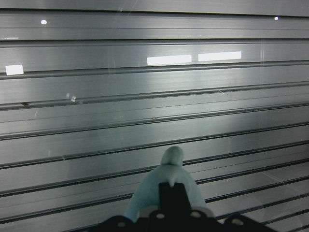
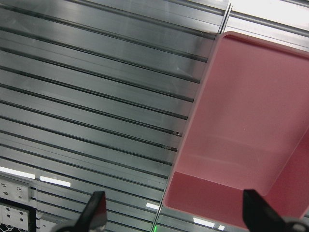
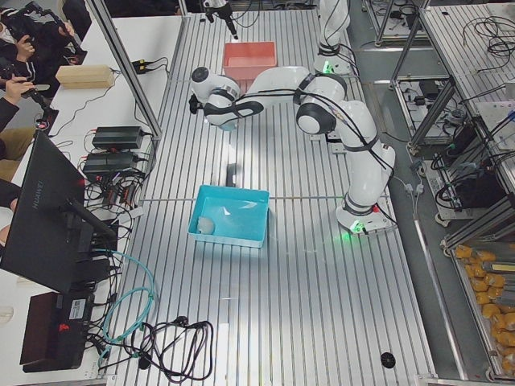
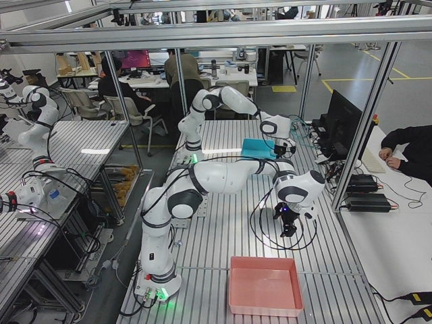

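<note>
In the left wrist view my left gripper is shut on a pale blue soft toy [image 1: 164, 159] with a small rounded tip, above the slatted table. The toy also shows under the arm in the camera left view [image 3: 228, 125]. A pale rounded object [image 3: 205, 225] lies in the blue bin [image 3: 241, 241]. My right gripper stands open, with the pink bin [image 2: 246, 111] below it in its wrist view.
A monitor [image 3: 44, 209] and black boxes [image 3: 113, 161] line the side bench. Coiled cables [image 3: 177, 354] lie at the table's near left corner. The near middle of the table is clear.
</note>
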